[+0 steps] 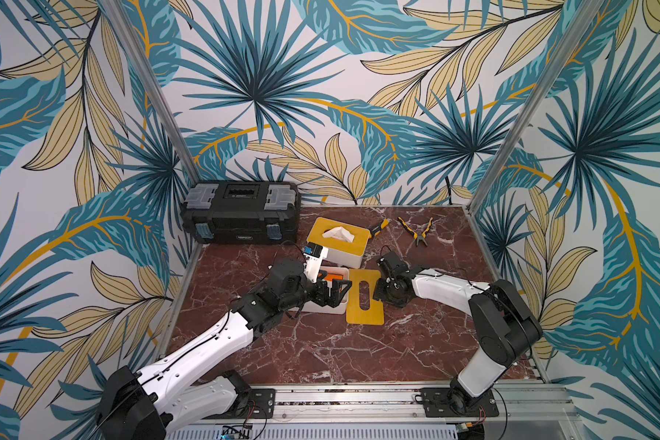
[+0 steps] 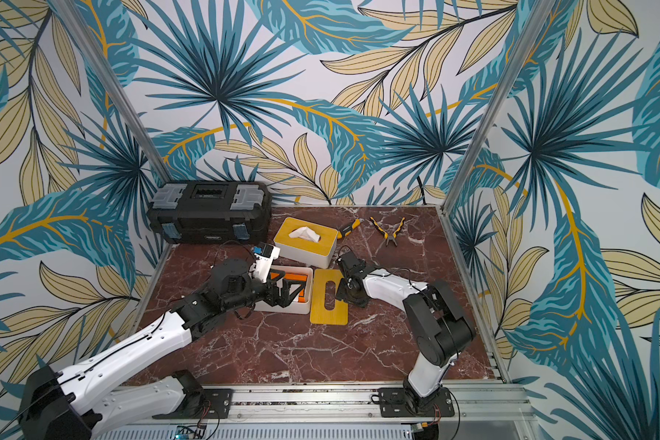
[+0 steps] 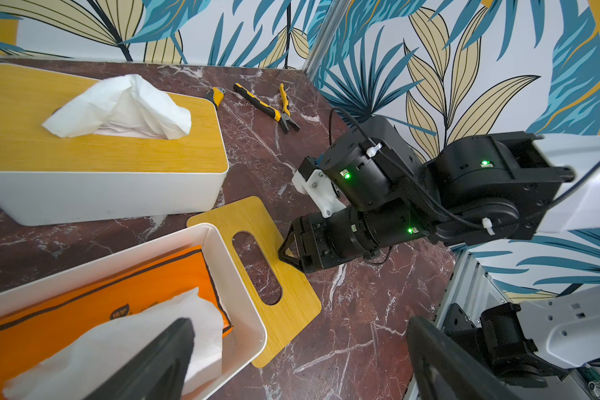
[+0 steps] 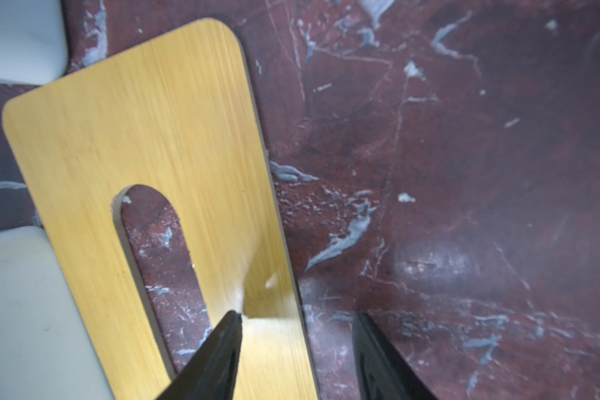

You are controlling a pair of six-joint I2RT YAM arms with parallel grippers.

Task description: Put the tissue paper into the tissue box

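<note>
An open white tissue box (image 3: 236, 293) holds an orange tissue pack (image 3: 113, 293) with white tissue (image 3: 146, 333) on it, seen in the left wrist view. Flat on the table beside it lies its slotted yellow wooden lid (image 1: 354, 311). My left gripper is open above the box, nothing between its fingers. Low at the lid's right side is my right gripper, its fingers apart. One fingertip (image 4: 228, 333) is over the strip beside the slot, the other over bare table past the lid's edge. Contact with the lid cannot be told.
Behind stands a second box (image 1: 344, 256) with its lid on and tissue (image 1: 338, 234) poking out. A screwdriver-like tool (image 1: 379, 227) and pliers (image 1: 416, 231) lie at the back. A black toolbox (image 1: 240, 212) fills the back left. The table's front and right are mostly clear.
</note>
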